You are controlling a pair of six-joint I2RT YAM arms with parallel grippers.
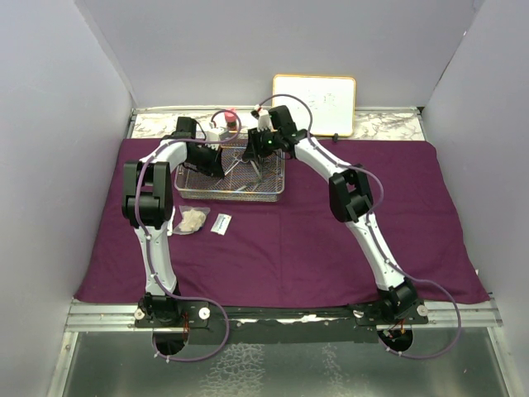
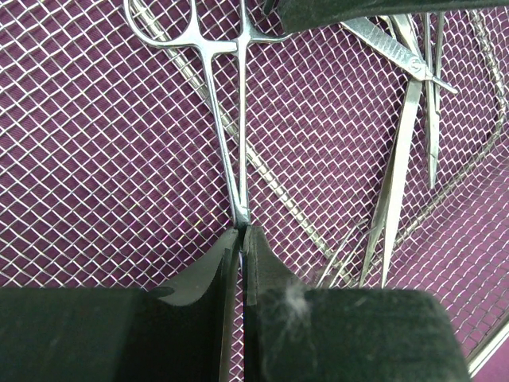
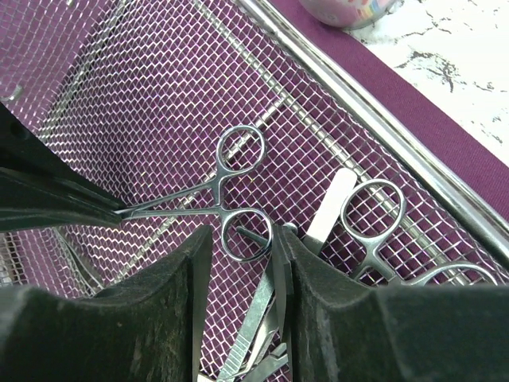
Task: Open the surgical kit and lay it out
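Observation:
The wire basket (image 1: 198,192) holds steel instruments. My left gripper is shut on the tips of a pair of ring-handled scissors or forceps (image 2: 211,48), whose handles extend over the mesh. In the right wrist view, my right gripper is part open at the lower ring of that held instrument (image 3: 224,171); whether the ring is between the fingertips or just beyond them is unclear. Another ring-handled tool (image 3: 370,239), a flat tweezer (image 3: 330,207) and several more instruments lie below and beside it.
A cotton bag (image 1: 192,220) and a white packet (image 1: 221,224) lie before the basket. A pink container (image 1: 231,123) and white board (image 1: 314,103) stand behind it. The purple cloth is clear on the right.

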